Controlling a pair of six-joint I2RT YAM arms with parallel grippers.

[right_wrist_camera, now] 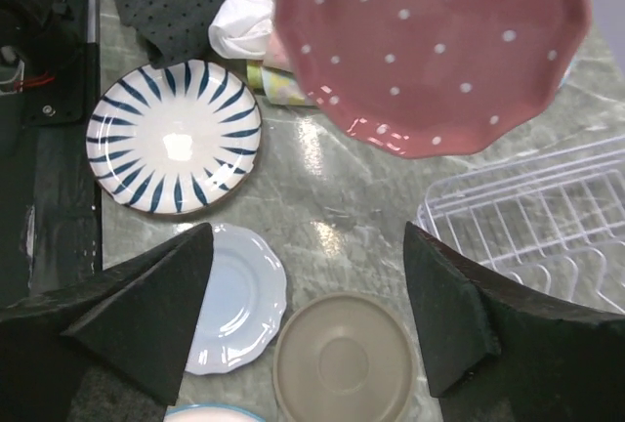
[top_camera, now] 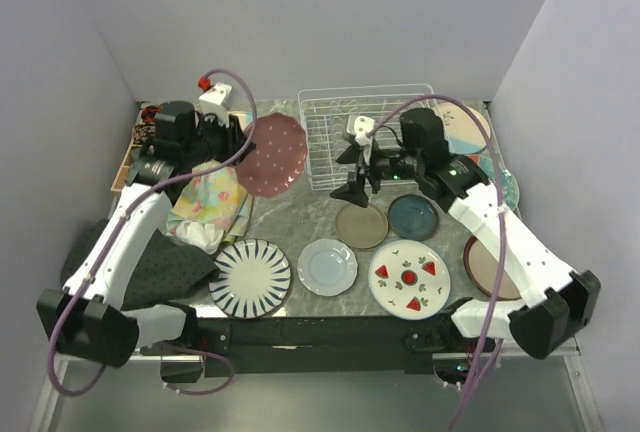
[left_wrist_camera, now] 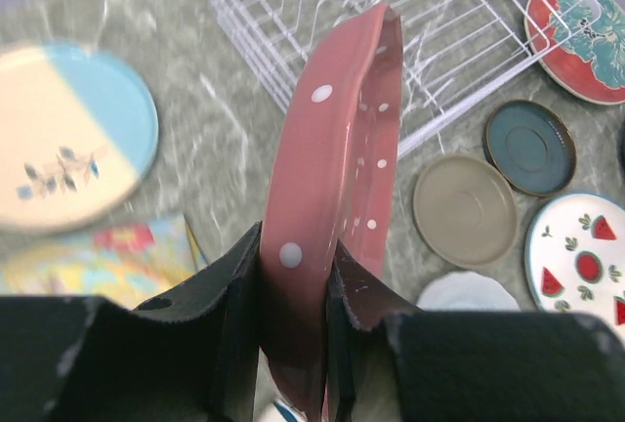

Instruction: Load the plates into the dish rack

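Observation:
A pink plate with white dots (top_camera: 273,155) hangs in the air left of the white wire dish rack (top_camera: 370,90). My left gripper is shut on its edge, and the plate stands steeply tilted in the left wrist view. The rack shows no plates in its slots. My right gripper is open and empty, over the front of the rack in the top view. Below lie a blue-striped plate (top_camera: 250,279), a pale blue plate (top_camera: 327,267), a taupe plate (top_camera: 361,225), a dark teal plate (top_camera: 413,217) and a watermelon plate (top_camera: 409,279).
A cream-and-blue plate (left_wrist_camera: 73,134) and colourful cloth (left_wrist_camera: 112,261) lie on the left; a dark dotted cloth (top_camera: 150,272) is at front left. Right of the rack are a red-and-teal plate (left_wrist_camera: 576,36) and a brown-rimmed plate (top_camera: 490,266). A wooden compartment box (top_camera: 124,167) is partly hidden.

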